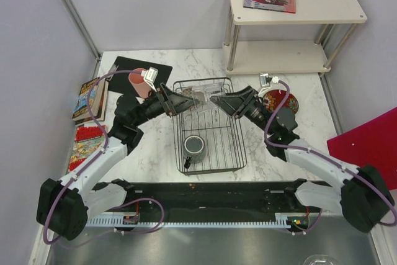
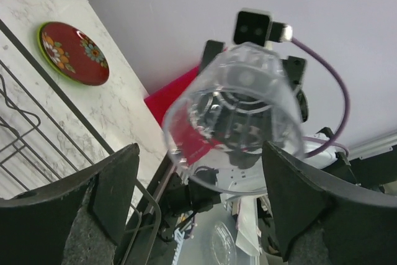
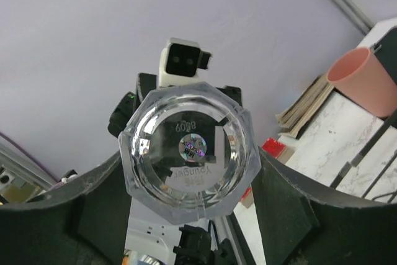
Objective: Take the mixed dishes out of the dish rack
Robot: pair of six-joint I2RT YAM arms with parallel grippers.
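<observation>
A clear faceted plastic cup (image 1: pixel 207 95) is held sideways in the air over the upper part of the wire dish rack (image 1: pixel 211 167), between both grippers. In the left wrist view its open mouth (image 2: pixel 173 134) is between or just beyond the fingers of my left gripper (image 1: pixel 183 101); whether they grip it is unclear. In the right wrist view its base (image 3: pixel 189 153) sits between the fingers of my right gripper (image 1: pixel 223 101). A dark grey mug (image 1: pixel 194 146) stands in the rack's lower part.
A pink cup (image 1: pixel 138 83) stands on a black mat at back left, beside books (image 1: pixel 87 100). A red floral plate (image 1: pixel 288 102) lies right of the rack. The white shelf (image 1: pixel 298 1) is at back right. Bare marble remains at front left and right.
</observation>
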